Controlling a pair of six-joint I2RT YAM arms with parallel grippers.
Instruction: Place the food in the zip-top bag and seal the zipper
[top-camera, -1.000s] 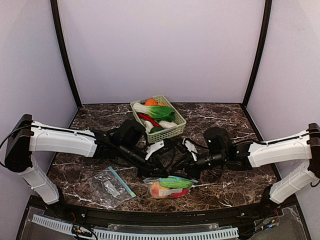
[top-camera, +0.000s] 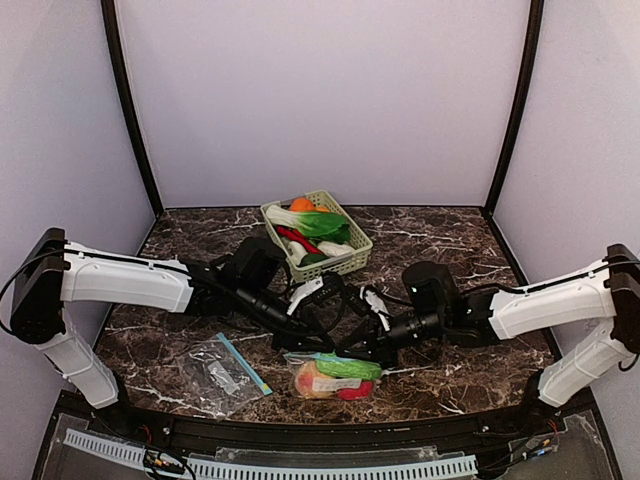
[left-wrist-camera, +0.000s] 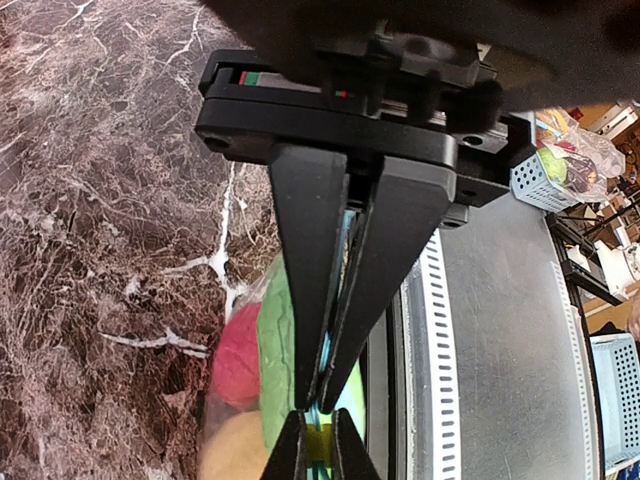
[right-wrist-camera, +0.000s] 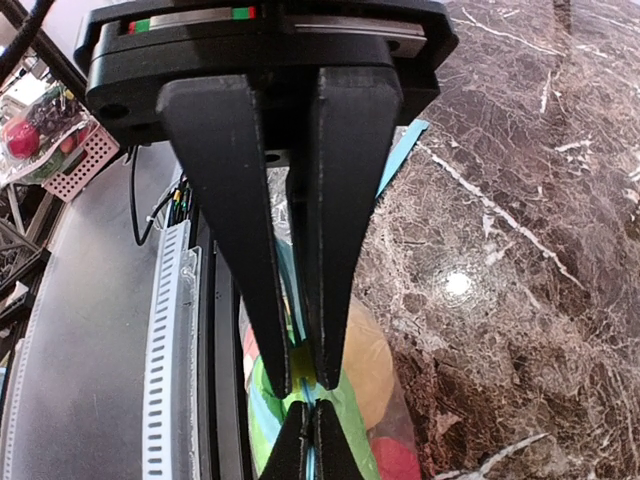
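Note:
A clear bag (top-camera: 335, 378) at the table's front middle contains a green vegetable (top-camera: 347, 366), a red piece (top-camera: 356, 390) and a peach-coloured one (top-camera: 308, 377). Its blue zipper strip (right-wrist-camera: 286, 262) runs along the top. My left gripper is shut on that strip, the blue line showing between its fingers. Close beside it, facing it, my right gripper is shut over the strip. A yellow slider (right-wrist-camera: 302, 365) shows in the narrow gap of the left fingertips; they grip it.
An empty clear bag (top-camera: 218, 377) with a blue strip lies flat at the left front. The cream basket (top-camera: 347, 262) of vegetables stands behind the arms. Both sides of the marble table (top-camera: 440, 235) behind the arms are bare.
My right gripper has moved a little toward the front, and slightly left and down. The left arm has hardly moved.

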